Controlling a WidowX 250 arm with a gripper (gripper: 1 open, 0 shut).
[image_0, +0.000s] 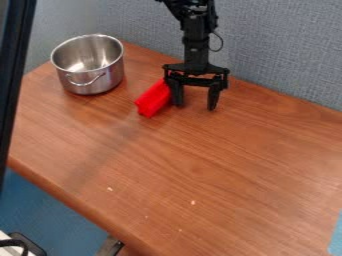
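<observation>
The black gripper is low over the back middle of the table, its two fingers pointing down and spread apart. Its left finger is at the red block, which lies angled on the wood and is partly behind that finger. Whether the finger touches the block is unclear.
A steel pot with a wire handle stands at the back left of the wooden table, left of the block. The front and right of the table are bare. A grey padded wall runs along the back.
</observation>
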